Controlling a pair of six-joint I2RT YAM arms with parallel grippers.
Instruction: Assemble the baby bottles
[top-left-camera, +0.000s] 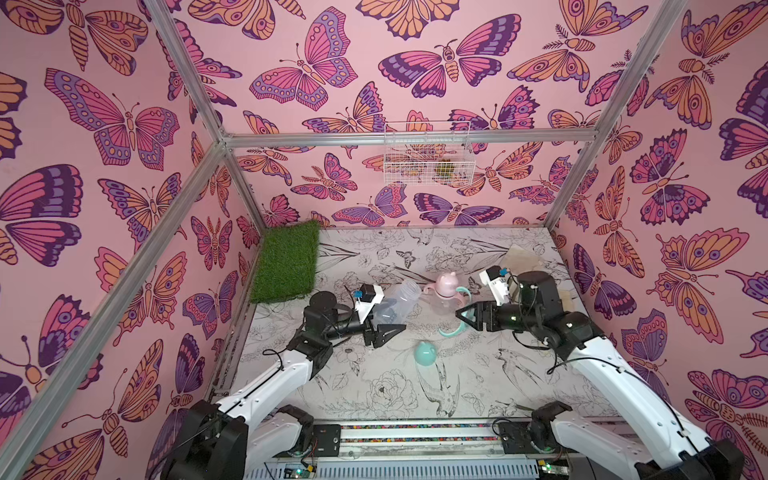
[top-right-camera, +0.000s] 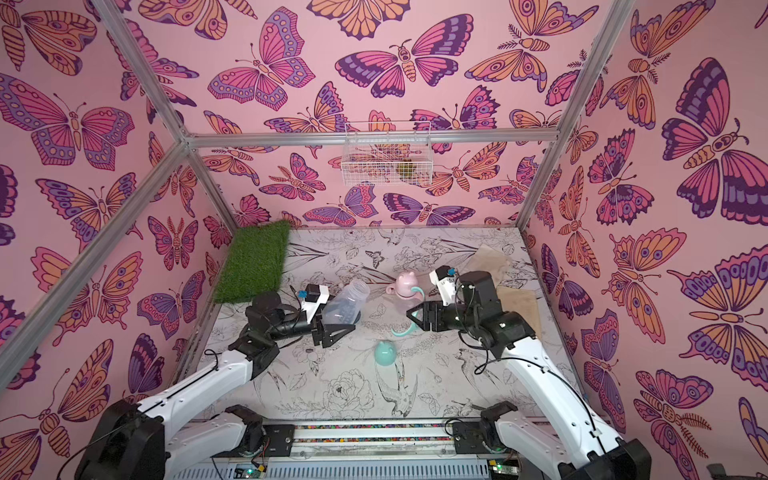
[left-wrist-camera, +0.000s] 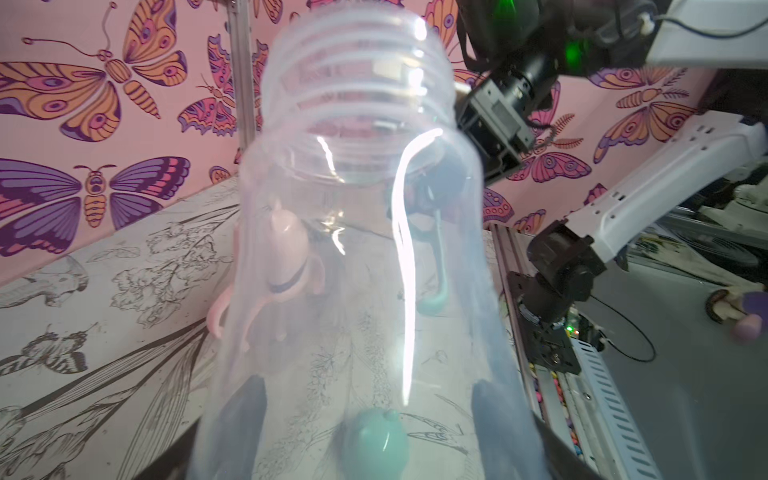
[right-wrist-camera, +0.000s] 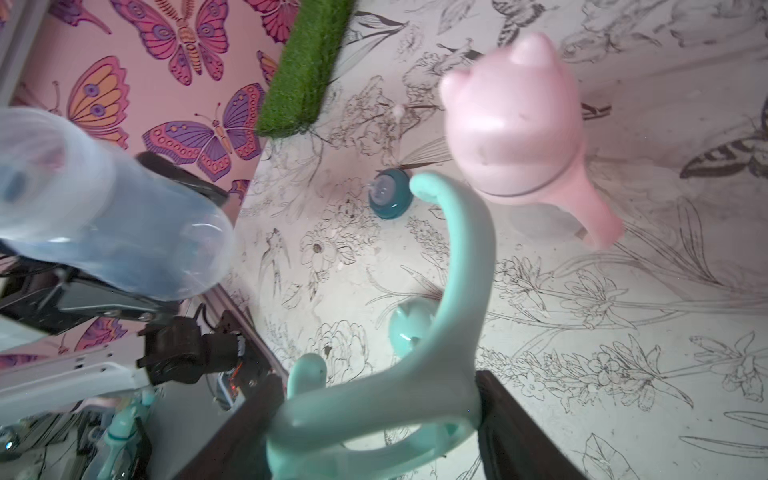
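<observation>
A clear bottle body (top-left-camera: 398, 304) is held in my left gripper (top-left-camera: 382, 328), threaded neck up in the left wrist view. My right gripper (top-left-camera: 476, 315) has a mint handled ring (right-wrist-camera: 376, 416) between its fingers, raised toward the bottle. On the table sit a pink bear-shaped cap with handles (right-wrist-camera: 512, 120), on what looks like a clear bottle, a mint cap (top-left-camera: 425, 352) at the front middle and a small teal piece (right-wrist-camera: 390, 192).
A green grass mat (top-left-camera: 283, 261) lies at the back left. Pale gloves (top-right-camera: 512, 304) lie at the right, partly behind the right arm. A wire basket (top-left-camera: 428, 160) hangs on the back wall. The front of the table is mostly clear.
</observation>
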